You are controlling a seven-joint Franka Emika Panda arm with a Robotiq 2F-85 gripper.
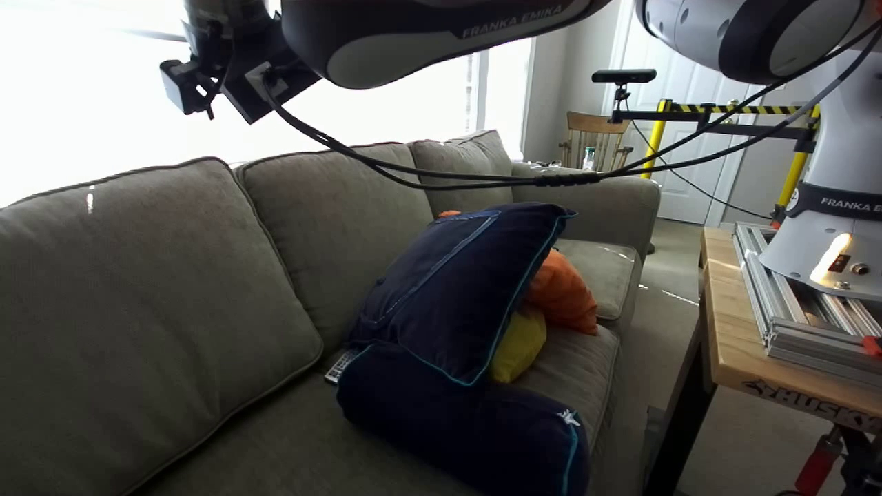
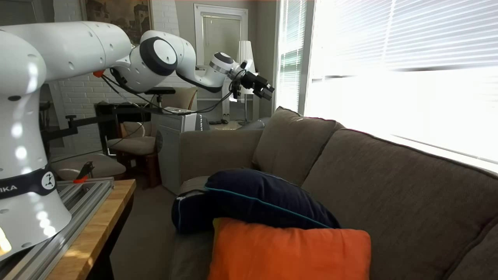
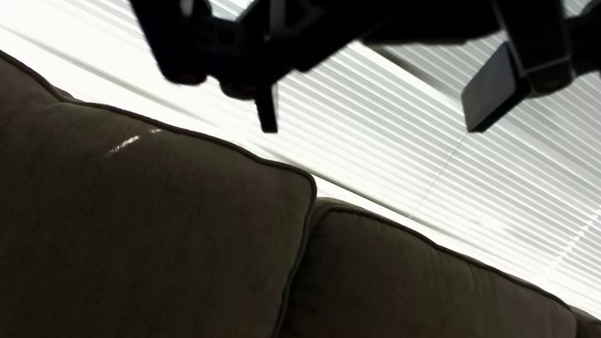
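My gripper is open in the wrist view, its two dark fingers wide apart with only bright window blinds behind them. In exterior view 2 the gripper [image 2: 268,91] hangs in the air above the sofa's far back cushions, touching nothing. On the sofa seat, a navy pillow with teal piping [image 1: 471,289] leans over a navy bolster [image 1: 463,421]. A yellow pillow [image 1: 519,343] and an orange pillow [image 1: 566,293] lie partly hidden behind them. Part of a remote control [image 1: 337,368] shows beside the navy pillow, on the seat.
The grey sofa's back cushions [image 1: 124,322] stand below the window. Beside the sofa is the wooden workbench [image 1: 727,331] carrying the robot base. Cables [image 1: 496,178] droop from the arm over the pillows. The seat's near left part is clear.
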